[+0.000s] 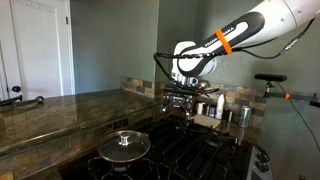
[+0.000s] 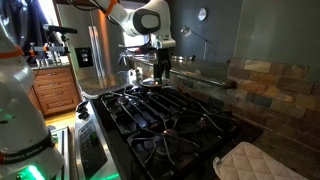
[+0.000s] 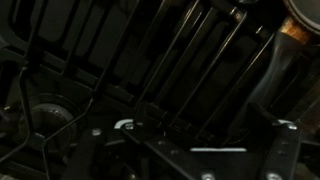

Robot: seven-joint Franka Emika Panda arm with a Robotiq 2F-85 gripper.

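My gripper (image 1: 180, 100) hangs above the black stovetop, pointing down, in exterior view 1. In the wrist view the gripper stands open, its dark fingers wide apart at the lower edge, with only the grates beneath and nothing held. A lidded pan (image 1: 124, 147) sits on the burners in the left foreground of exterior view 1, clear of the gripper. Part of a round vessel with a brown, wood-like handle (image 3: 292, 30) shows at the upper right of the wrist view.
Black grates (image 2: 165, 120) cover the stovetop, mostly bare in exterior view 2. A quilted potholder (image 2: 255, 163) lies on the counter to the right. Bottles and canisters (image 1: 244, 116) stand behind the stove against the tiled wall.
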